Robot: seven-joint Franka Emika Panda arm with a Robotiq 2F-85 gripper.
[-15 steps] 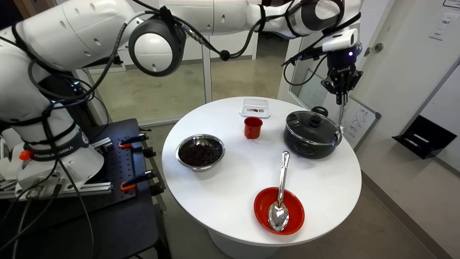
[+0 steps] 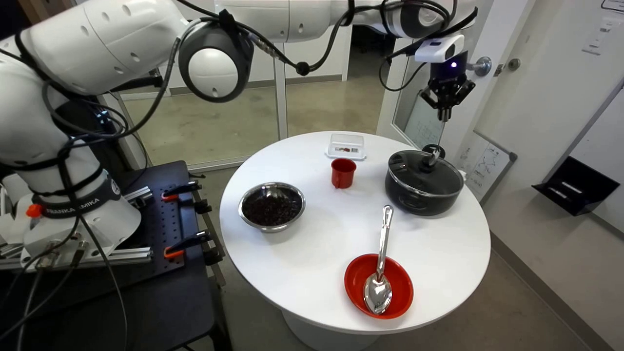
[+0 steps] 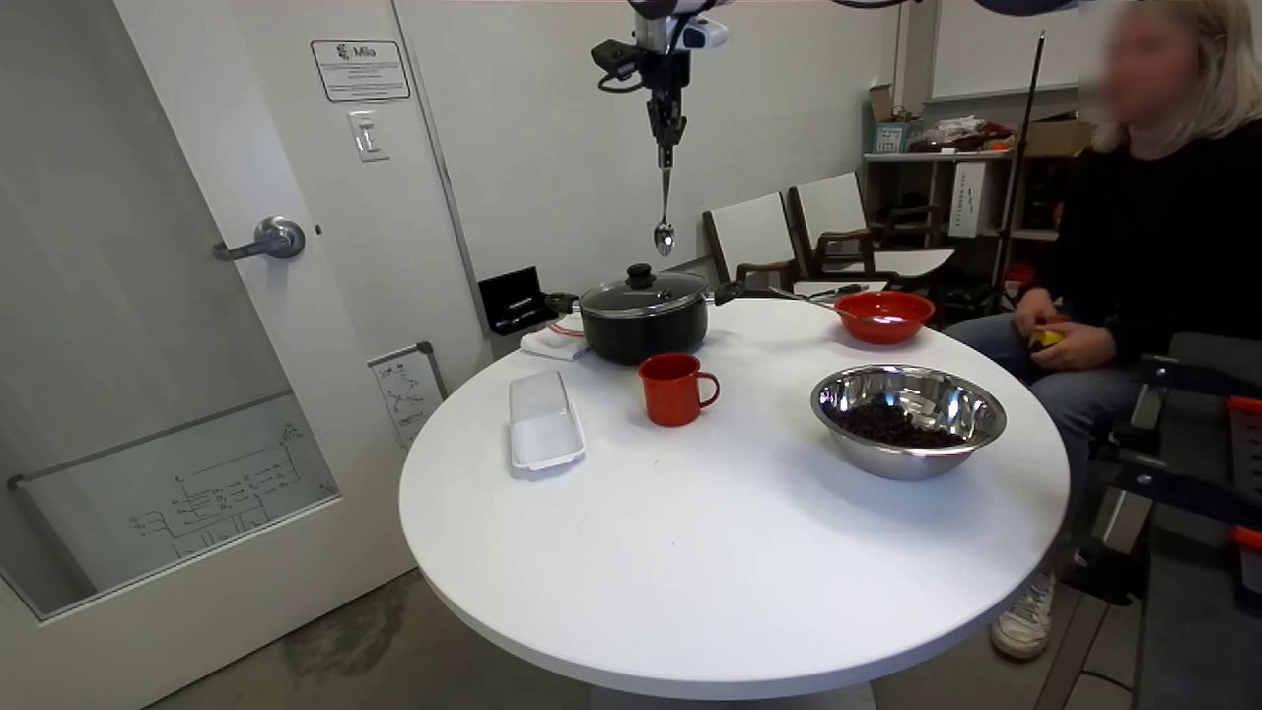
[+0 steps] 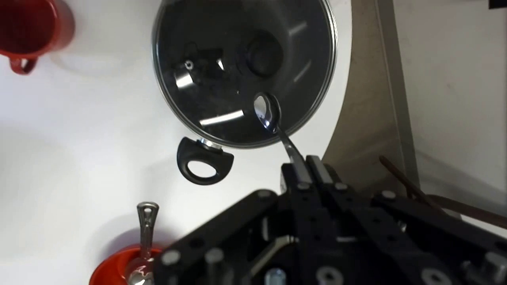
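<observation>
My gripper is shut on the handle of a small metal spoon, which hangs bowl-down in the air. In exterior view 2 the spoon's bowl shows above the black pot with its glass lid, clear of the lid knob. From the wrist, the gripper's fingertips pinch the handle beside the pot's rim, and the spoon bowl appears over the lid. A larger serving spoon rests in a red bowl at the table's front.
A red mug, a clear plastic container and a steel bowl with dark contents stand on the round white table. Its centre is free. A person sits beyond the table in exterior view 2.
My gripper has risen and shifted left in exterior view 1, carrying the small spoon up from near the pot's right side. The pot, bowls and mug stayed put.
</observation>
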